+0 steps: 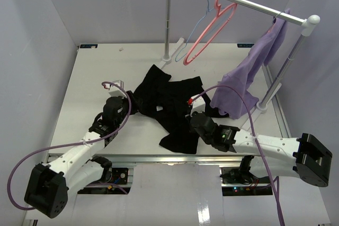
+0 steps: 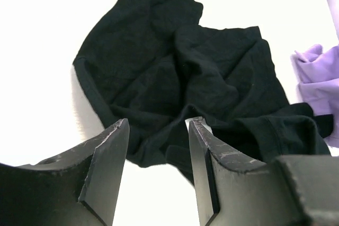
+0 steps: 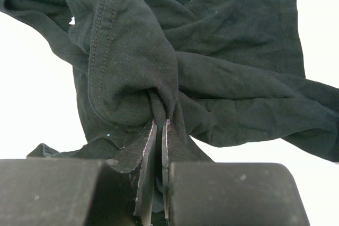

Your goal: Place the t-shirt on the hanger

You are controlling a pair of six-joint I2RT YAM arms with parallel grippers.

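A black t-shirt [image 1: 175, 99] lies crumpled on the white table, its folds and a small white label visible in the left wrist view [image 2: 153, 78]. My right gripper is shut on a bunched fold of the shirt. My left gripper stands open over the shirt's left part, nothing seen between its fingers. Above the shirt, a pink hanger [image 1: 190, 56] and a blue hanger [image 1: 195, 25] hang from the rail.
The metal rack [image 1: 249, 4] stands over the back and right of the table. A purple garment [image 1: 238, 83] hangs at its right end, reaching down to the table beside the black shirt. The table's left side is clear.
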